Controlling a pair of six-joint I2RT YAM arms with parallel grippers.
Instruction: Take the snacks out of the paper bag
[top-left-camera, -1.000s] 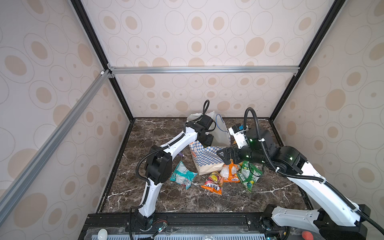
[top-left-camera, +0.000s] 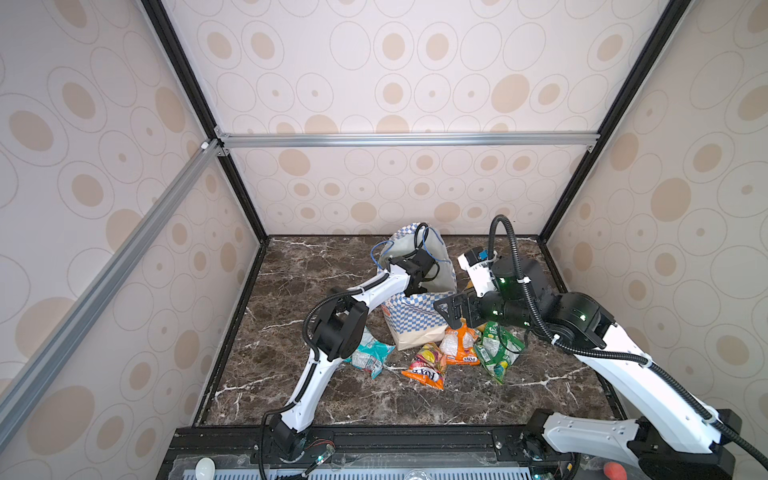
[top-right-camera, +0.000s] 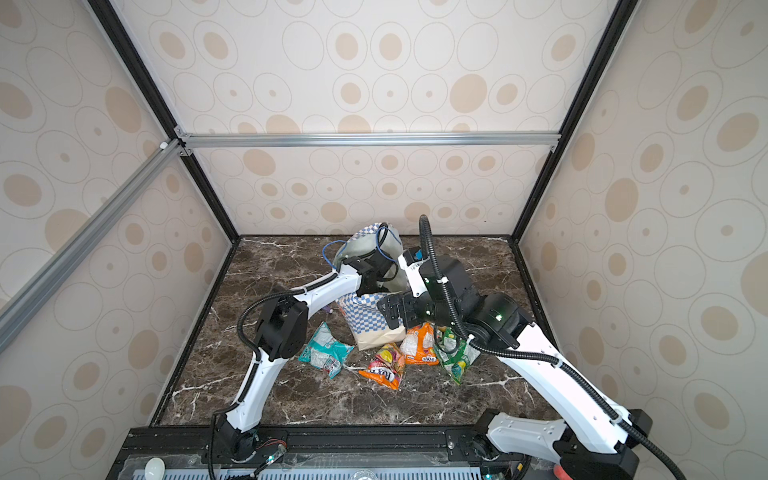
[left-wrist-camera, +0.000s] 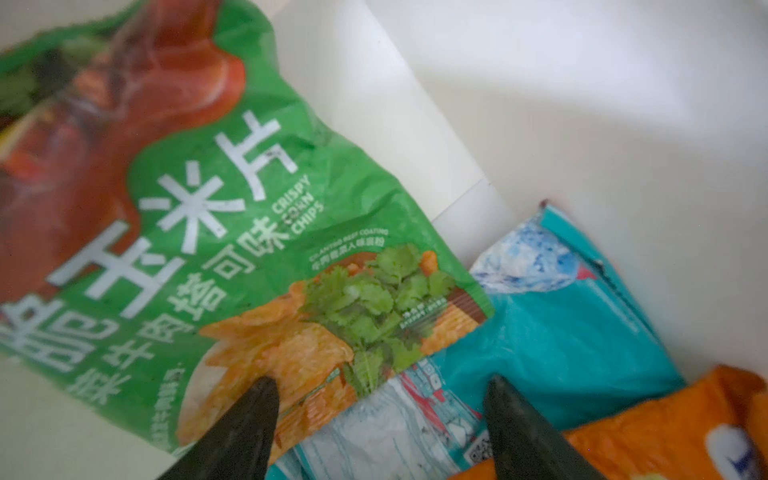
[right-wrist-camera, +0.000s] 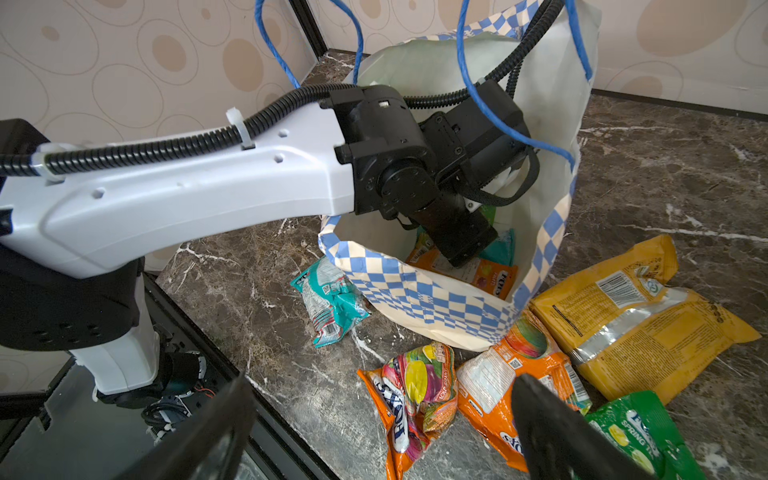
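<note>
The paper bag (right-wrist-camera: 424, 296), with a blue-checked rim and blue handles, stands open on the dark marble table. My left gripper reaches down inside it, open, nothing gripped. In the left wrist view a green corn-chip packet (left-wrist-camera: 240, 200), a teal packet (left-wrist-camera: 576, 320) and an orange packet (left-wrist-camera: 680, 432) lie in the bag; the green one is closest to the camera, its lower edge between the fingertips. My right gripper hangs open and empty in front of the bag at the right.
Outside the bag lie a teal packet (right-wrist-camera: 329, 300), a fruit-print packet (right-wrist-camera: 416, 392), an orange packet (right-wrist-camera: 512, 384), a yellow packet (right-wrist-camera: 640, 312) and a green packet (right-wrist-camera: 648, 436). Blue handles (right-wrist-camera: 488, 104) loop around the left arm. Bare table (top-left-camera: 264, 344) extends to the left.
The left arm has reached lower and deeper into the bag. The bag's opening and handles have shifted a little. My right arm looks still.
</note>
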